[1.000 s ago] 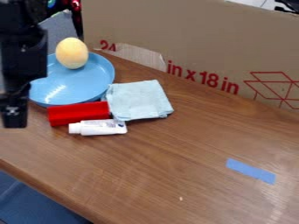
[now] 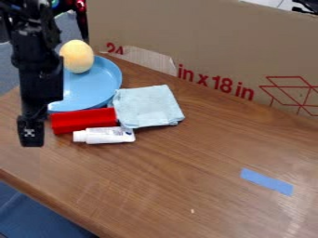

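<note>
The black gripper (image 2: 32,125) hangs low at the left of the camera view, its tip over the wooden table just left of a red cylinder (image 2: 82,119); it looks open, with nothing seen in it. A white tube (image 2: 104,135) lies in front of the cylinder. Behind them are a blue plate (image 2: 92,85), a yellow egg-shaped object (image 2: 77,56) and a folded pale blue cloth (image 2: 148,106).
A large cardboard box (image 2: 224,46) stands along the back. A strip of blue tape (image 2: 266,182) is on the bare right part of the table (image 2: 187,186). The table's near left edge drops to a blue surface.
The gripper has moved rightward from the left edge, toward the red cylinder. The objects on the table have not visibly moved.
</note>
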